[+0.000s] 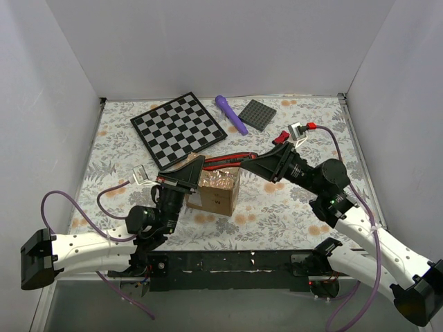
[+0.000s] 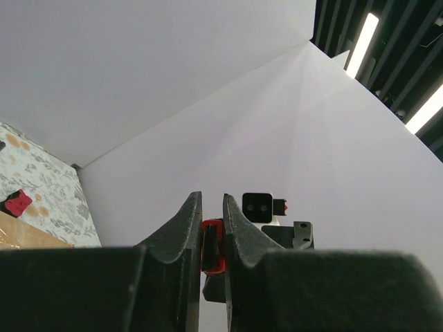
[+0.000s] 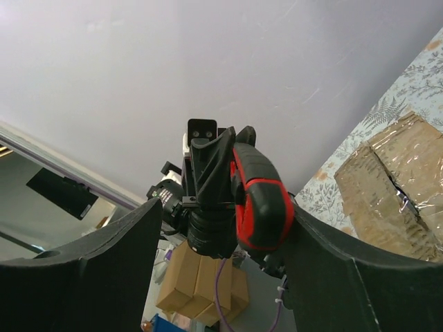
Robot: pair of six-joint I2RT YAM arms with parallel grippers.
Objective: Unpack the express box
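A brown taped carton [image 1: 213,200] stands on the table under the two grippers, its top partly hidden in the top view. A black-and-red handheld tool [image 1: 229,161] spans the gap above it. My left gripper is shut on one end of this tool; its red edge shows between the fingers. In the right wrist view the tool's rounded end [image 3: 265,200] stands between widely spread fingers, closer to the right-hand one. That right gripper [image 1: 250,164] is open around the end; contact cannot be made out. The carton's top [image 3: 387,187] shows a dark slit along its tape.
Behind lie a checkered board [image 1: 178,129], a purple microphone-shaped object [image 1: 230,115] and a dark grey square pad [image 1: 257,115]. A small red-and-black object [image 2: 16,203] lies on the table beyond the carton. The patterned table's right side is clear.
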